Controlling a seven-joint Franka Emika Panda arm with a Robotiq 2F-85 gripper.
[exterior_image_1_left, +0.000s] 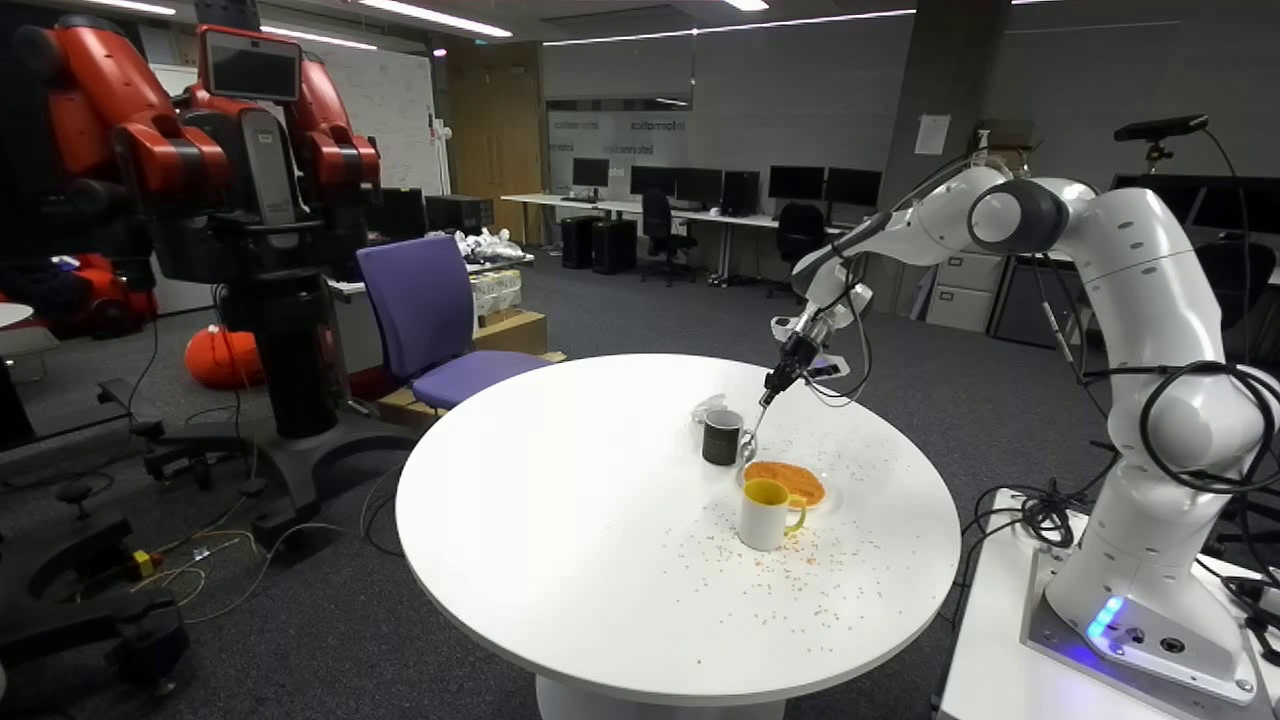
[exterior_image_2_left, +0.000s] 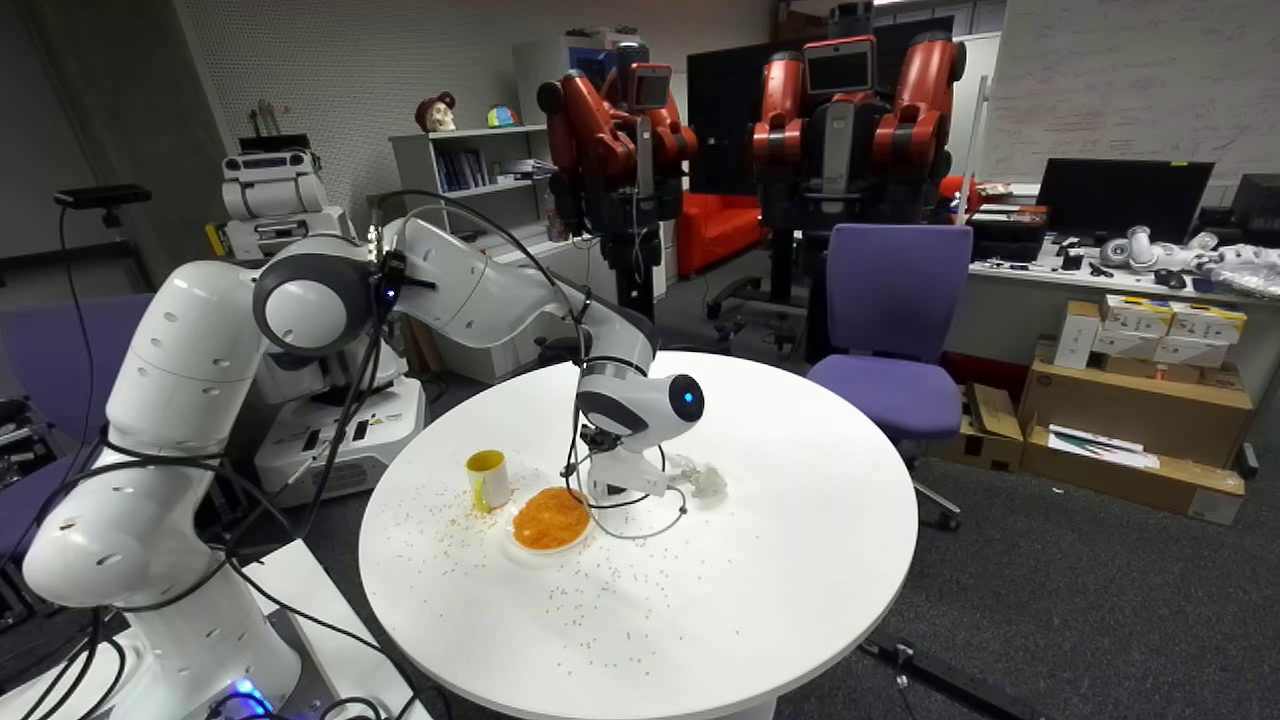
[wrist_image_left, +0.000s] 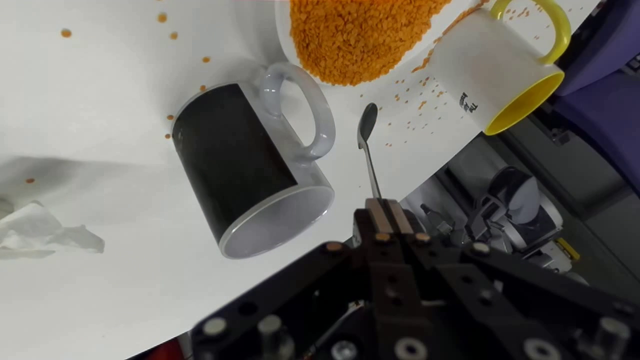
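Observation:
In the wrist view my gripper is shut on the thin handle of a metal spoon (wrist_image_left: 367, 126). The spoon's bowl points away from the fingers, between the two mugs; whether anything lies in it cannot be made out. A black and white mug (wrist_image_left: 234, 159) stands to the left of the spoon, its handle towards it. Beyond the spoon is a white plate (wrist_image_left: 286, 42) heaped with orange lentils (wrist_image_left: 354, 39). The white mug with a yellow inside (wrist_image_left: 489, 66) is beside the plate. In exterior view 2 the arm hides the spoon and the black mug.
Loose lentils are scattered over the white round table (exterior_image_1_left: 540, 504) around the plate and yellow mug. Crumpled clear plastic (exterior_image_2_left: 702, 478) lies behind the black mug. The left side of the table in exterior view 1 is clear.

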